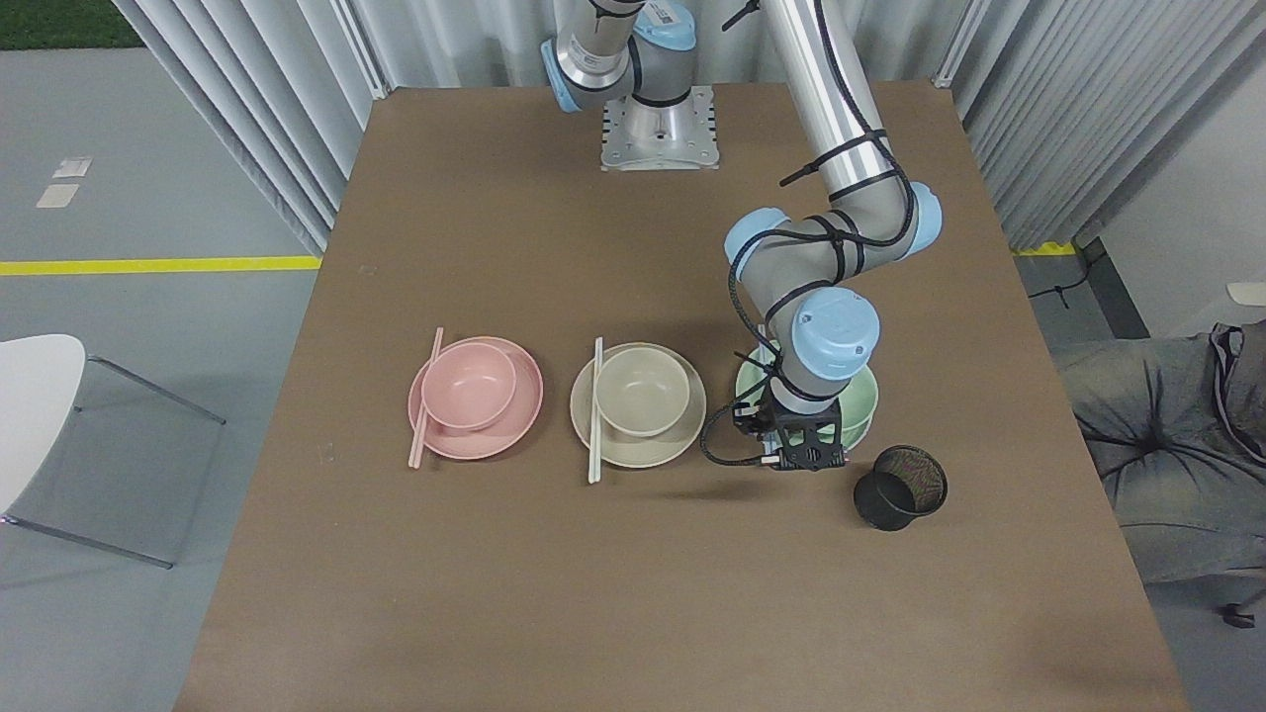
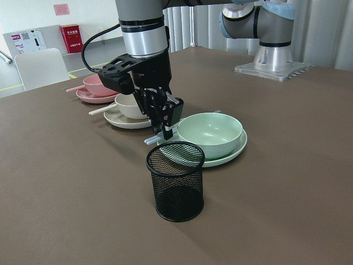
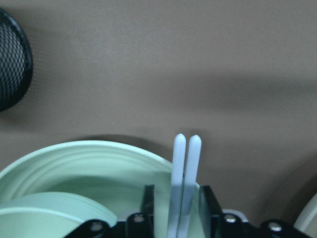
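My gripper hangs low over the green plate (image 2: 230, 152), beside the green bowl (image 2: 209, 132), with its fingers apart on either side of two pale chopsticks (image 3: 178, 168) lying across the plate's edge in the wrist view. Space shows between fingers and sticks, so the gripper is open. In the front view the arm hides much of the green setting. A black mesh cup (image 1: 899, 489) stands in front of the green setting, to the right.
A cream plate (image 1: 654, 452) with bowl (image 1: 643, 392) and chopsticks (image 1: 595, 427), and a pink setting (image 1: 470, 386), stand to the left. My own arm (image 1: 660, 144) has its base at the back. The table's front area is clear.
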